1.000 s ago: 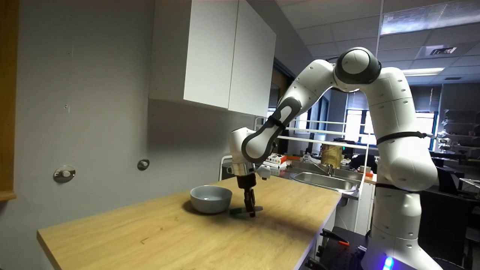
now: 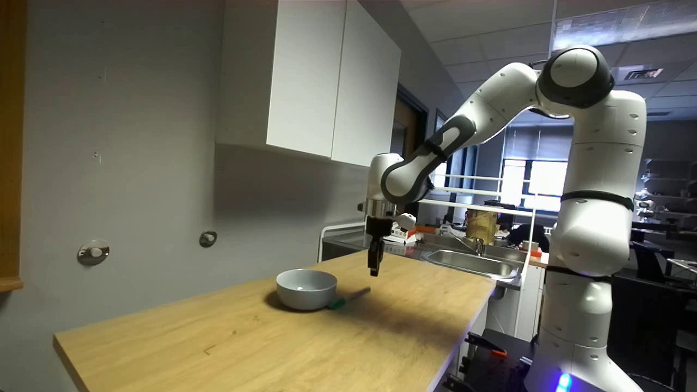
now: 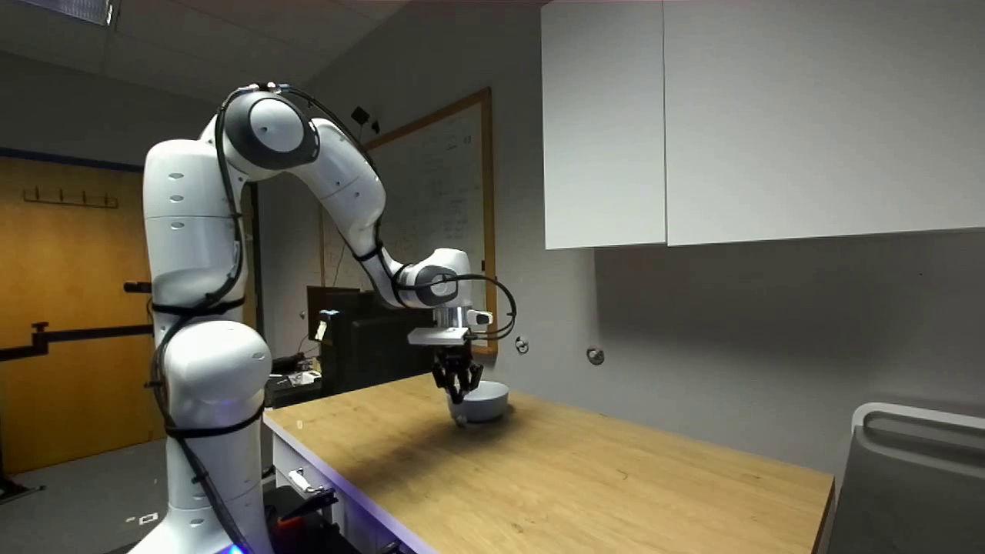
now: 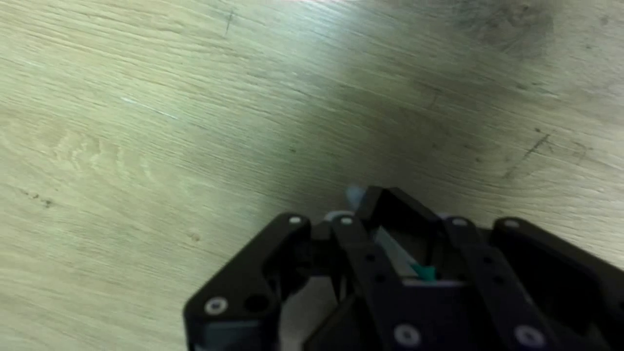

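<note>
A thin marker lies on the wooden table, its grey body (image 2: 358, 294) pointing right and its green end (image 2: 336, 304) close by the bowl's lower right side. Whether it touches the bowl I cannot tell. The light grey bowl (image 2: 306, 290) stands upright; no contents show in the visible part of its inside. Above the table, to the right of the bowl in exterior view 1, hangs my gripper (image 2: 374, 271), shut with nothing held. In the wrist view the marker (image 4: 395, 251) shows on the table below, partly hidden by the black gripper parts.
The wooden tabletop (image 3: 591, 462) is clear apart from bowl and marker. White cabinets (image 2: 333, 85) hang on the wall above. A metal sink (image 2: 474, 262) and cluttered counter lie beyond the table's far end.
My gripper has risen and moved right in exterior view 1. The marker was at the fingers earlier; now it lies flat on the table, apart from them. The bowl stays put.
</note>
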